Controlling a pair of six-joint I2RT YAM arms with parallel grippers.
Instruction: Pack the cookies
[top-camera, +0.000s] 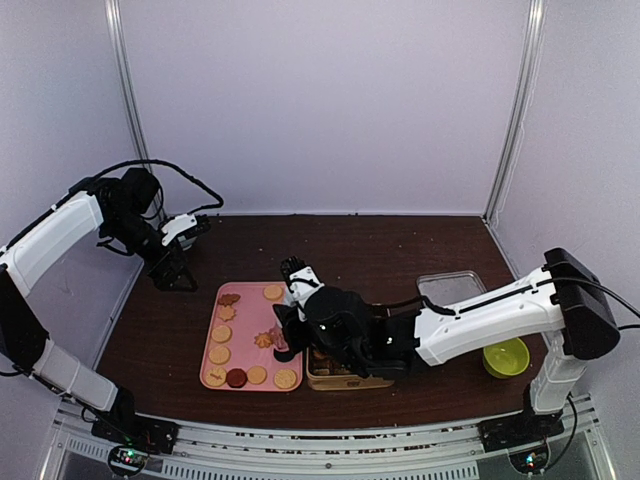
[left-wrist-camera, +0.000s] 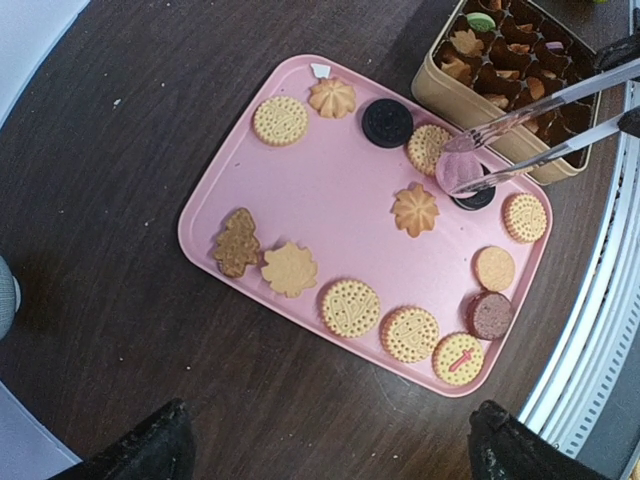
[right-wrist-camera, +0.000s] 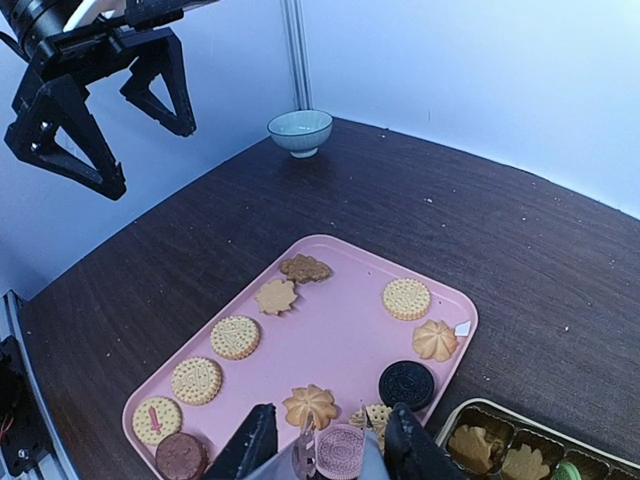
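Observation:
A pink tray (top-camera: 240, 315) holds cookies along its edges. My right gripper is low over the tray's right side, its clear tips (left-wrist-camera: 462, 142) around a pink cookie (left-wrist-camera: 458, 172) that overlaps a dark cookie (left-wrist-camera: 473, 200); whether they grip it is unclear. Beside the tray, a compartmented box (left-wrist-camera: 443, 78) holds several cookies, partly hidden by my right arm in the top view. My left gripper (top-camera: 172, 272) hangs open and empty at the left, above the table.
A silver tray (top-camera: 450, 285) and a green bowl (top-camera: 505, 357) stand at the right. A pale blue bowl (right-wrist-camera: 299, 130) is at the back left. The back of the table is otherwise clear.

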